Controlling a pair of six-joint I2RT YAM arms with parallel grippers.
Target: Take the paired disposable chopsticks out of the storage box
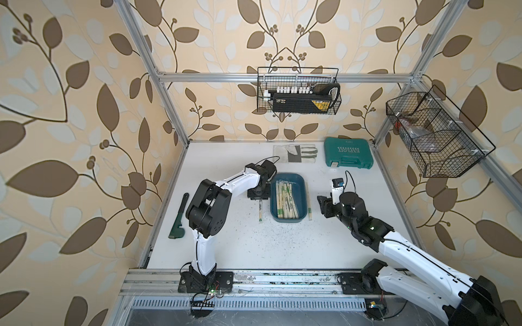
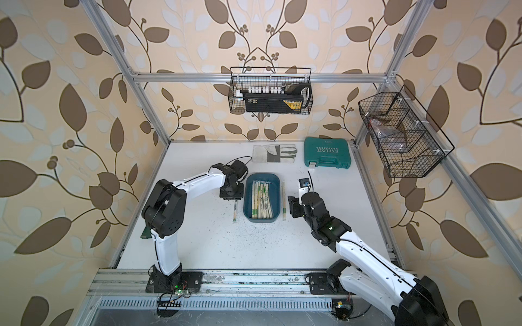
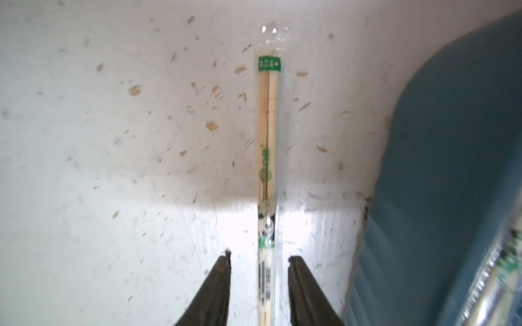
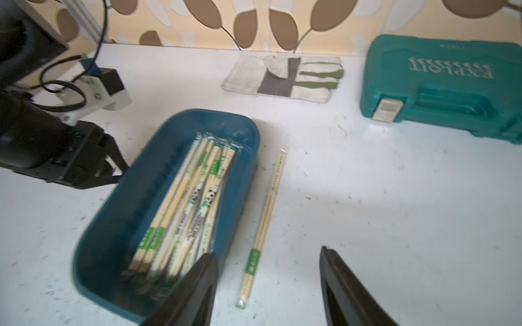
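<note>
A blue storage box (image 1: 288,218) holds several wrapped pairs of chopsticks (image 4: 187,206). One wrapped pair (image 3: 266,125) lies on the table just left of the box; another (image 4: 265,217) lies along its right side. My left gripper is over the left pair, its fingertips apart on either side of it, holding nothing visible. My right gripper hangs open to the right of the box, with nothing between its fingers.
A green case (image 1: 348,152) and a glove (image 1: 293,153) lie at the back. A green tool (image 1: 179,217) rests on the left. Wire baskets hang on the walls. The front table is clear.
</note>
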